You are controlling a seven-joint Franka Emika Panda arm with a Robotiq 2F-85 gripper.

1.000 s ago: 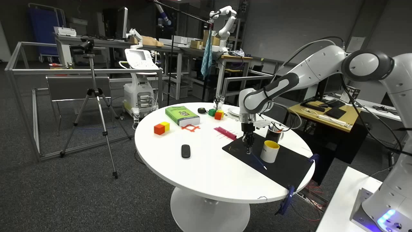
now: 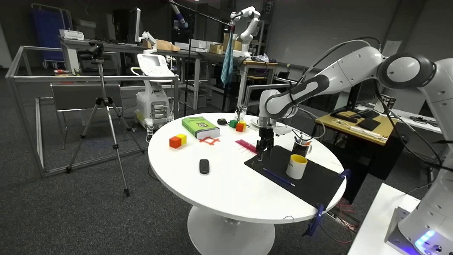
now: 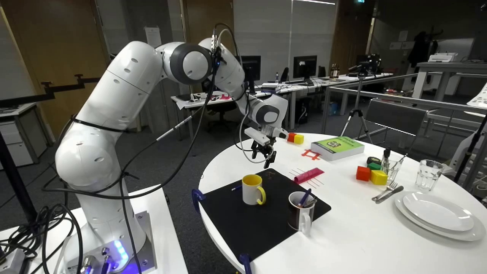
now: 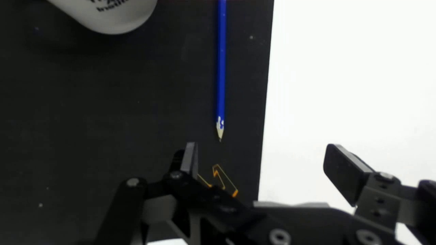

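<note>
On the black mat (image 4: pixel 102 102) lies a blue pencil (image 4: pixel 221 61), close to the mat's edge and running roughly along it. In the wrist view its sharpened tip points toward my gripper, which is open with nothing between its fingers. One finger (image 4: pixel 189 159) is over the mat, the other over the white table. The first exterior view has the gripper (image 2: pixel 265 156) low above the mat's corner, beyond one end of the pencil (image 2: pixel 278 177). A white mug with a yellow inside (image 2: pixel 297 166) stands on the mat beside the pencil.
A second mug holding pens (image 3: pixel 301 210) stands on the mat. Around the table are a pink strip (image 3: pixel 308 175), a green book (image 3: pixel 337 147), coloured blocks (image 3: pixel 363 173), stacked plates (image 3: pixel 438 214) and a black oval object (image 2: pixel 204 166). Bare white tabletop surrounds that black object.
My gripper has moved back from the pencil toward the mat's far corner, away from the yellow-lined mug. The pencil now lies at a slightly different angle, apart from the gripper.
</note>
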